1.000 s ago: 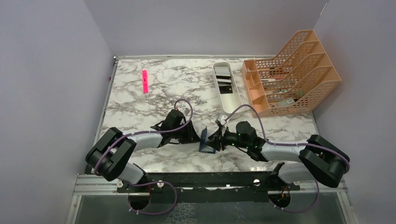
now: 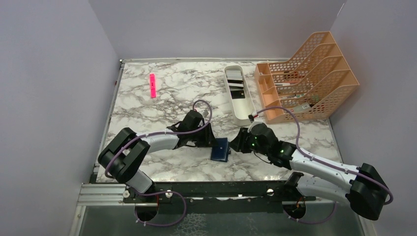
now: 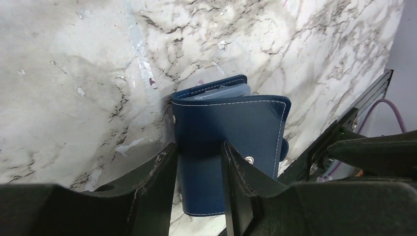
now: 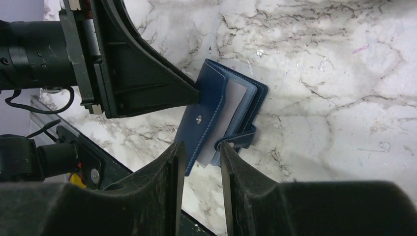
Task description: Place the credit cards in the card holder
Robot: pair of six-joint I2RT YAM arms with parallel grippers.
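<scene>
A dark blue card holder [image 2: 219, 150] lies on the marble table at front centre. Its snap-button flap [image 3: 260, 128] is folded over clear sleeves; the strap [image 4: 238, 140] sticks out at its side. My left gripper is at the holder's left, fingertips over the cover and slightly apart. My right gripper hangs just right of it, slightly apart, the holder's edge visible between its fingers. Cards [image 2: 236, 92] sit in a white tray [image 2: 242, 110] behind.
An orange mesh organizer [image 2: 275, 113] with pens and other items fills the back right. A pink object [image 2: 153, 86] lies at the back left. The left part of the table is mostly clear.
The holder's flap, raised earlier, now lies down. My left gripper has moved right over it. My right gripper has drawn back to the right and up from the holder.
</scene>
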